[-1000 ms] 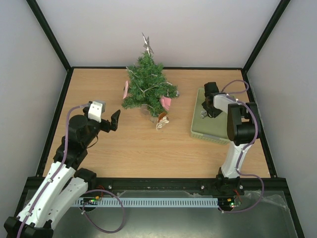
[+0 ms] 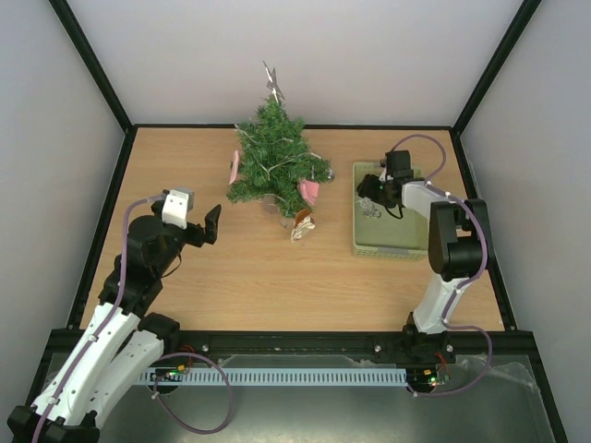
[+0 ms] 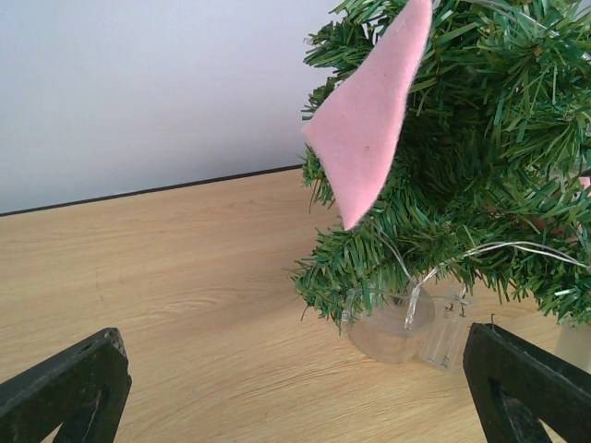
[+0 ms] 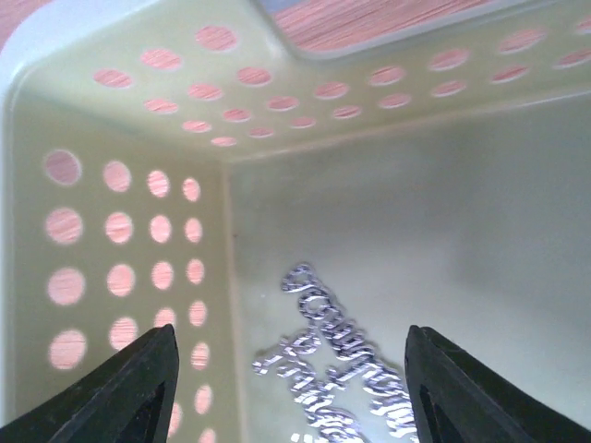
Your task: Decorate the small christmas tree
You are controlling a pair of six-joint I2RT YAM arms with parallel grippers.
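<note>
The small green tree point(image 2: 277, 152) stands at the middle back, with a silver topper, pink felt pieces point(image 3: 365, 120) and a brown-white ornament point(image 2: 302, 227) low at its front. My left gripper point(image 2: 208, 224) is open at left of the tree; in its wrist view nothing is between the fingertips. My right gripper is open over the green basket point(image 2: 388, 235), near its left wall. Below its fingers, silver chain-like ornaments point(image 4: 342, 341) lie on the basket floor; none shows held.
The basket sits at the table's back right. Bare wood point(image 2: 249, 286) is clear across the front middle. Walls and dark frame edges bound the table on the left, back and right.
The right gripper has shifted leftward over the basket, uncovering more of its floor on the right. The basket appears slightly shifted left. The left arm is still.
</note>
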